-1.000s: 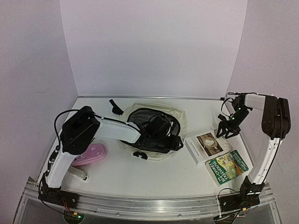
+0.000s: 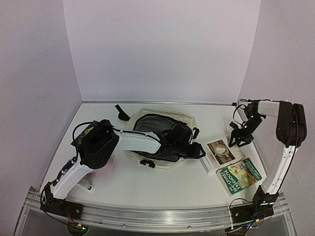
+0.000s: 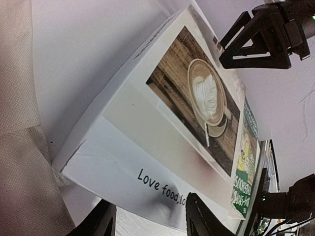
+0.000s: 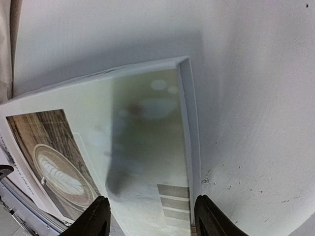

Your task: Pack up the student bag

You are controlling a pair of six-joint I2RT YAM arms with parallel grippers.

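Observation:
A white book [image 2: 224, 153] with a coffee cup on its cover lies flat to the right of the bag. My left gripper [image 2: 201, 151] is at the book's spine, its fingers [image 3: 194, 216] apart and part of the spine [image 3: 147, 184] showing between them; whether they touch is unclear. At the book's far right corner, my right gripper is open, with the book's edge [image 4: 192, 147] running between its fingers. The cream bag [image 2: 189, 118] lies open, showing a dark inside [image 2: 157, 123], partly covered by my left arm.
A green treehouse book [image 2: 239, 176] lies just in front of the white book. Under the left arm a sliver of a pink case [image 2: 104, 166] shows, with a white item [image 2: 86, 184] beside it. The front middle of the table is clear.
My left gripper has moved rightward from over the bag to the white book's spine. The arm now covers most of the pink case. The right arm and both books look unmoved.

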